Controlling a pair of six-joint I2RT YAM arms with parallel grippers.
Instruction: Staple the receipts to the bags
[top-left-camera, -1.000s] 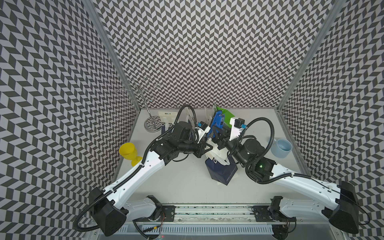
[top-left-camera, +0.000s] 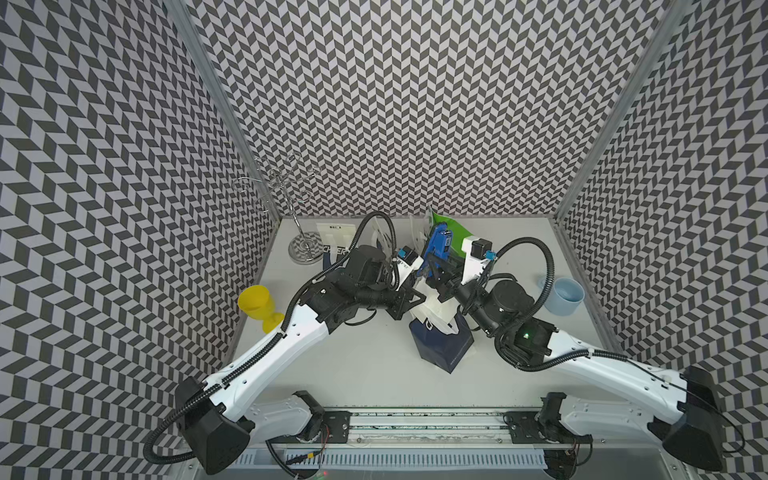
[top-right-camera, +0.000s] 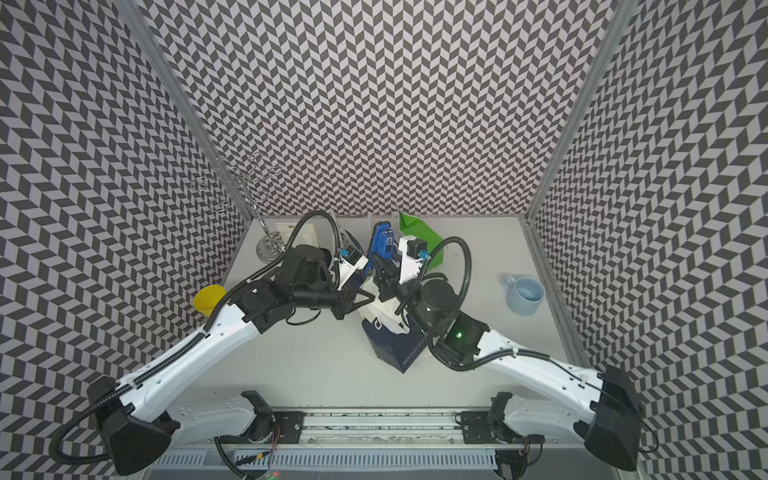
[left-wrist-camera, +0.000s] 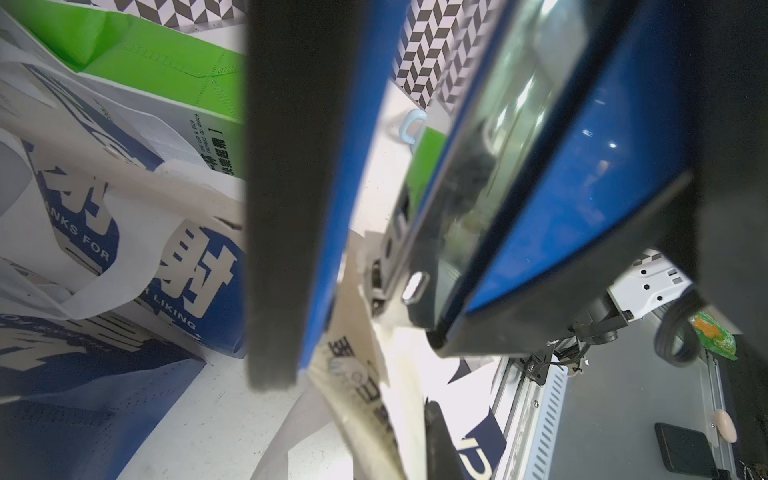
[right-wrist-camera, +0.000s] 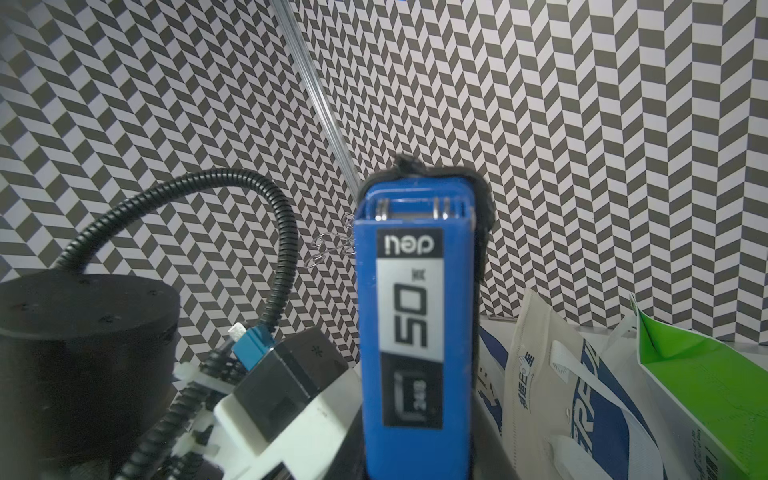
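The blue stapler (right-wrist-camera: 414, 320) is clasped in my shut right gripper (top-left-camera: 441, 270). Large and blurred in the left wrist view, its parts stand either side of the upper edge of the navy and white bag (left-wrist-camera: 360, 384). The stapler's metal end (left-wrist-camera: 392, 280) is close to that edge; contact cannot be judged. My left gripper (top-left-camera: 419, 297) is shut at the bag's top, where thin folds run down to a dark fingertip (left-wrist-camera: 438, 444). Beside the fold shows a pale strip (left-wrist-camera: 408, 392); I cannot tell whether it is a receipt or bag wall. The bag's navy body (top-left-camera: 442, 344) hangs tilted below.
More printed bags (left-wrist-camera: 176, 264) and a green bag (right-wrist-camera: 704, 376) stand behind the grippers. A wire stand (top-left-camera: 305, 248) and yellow cup (top-left-camera: 256, 302) are at the left, a light blue mug (top-left-camera: 565, 296) at the right. The front table is clear.
Both arms have shifted only slightly. The stapler has tilted a little to the right, and the navy bag has moved very slightly.
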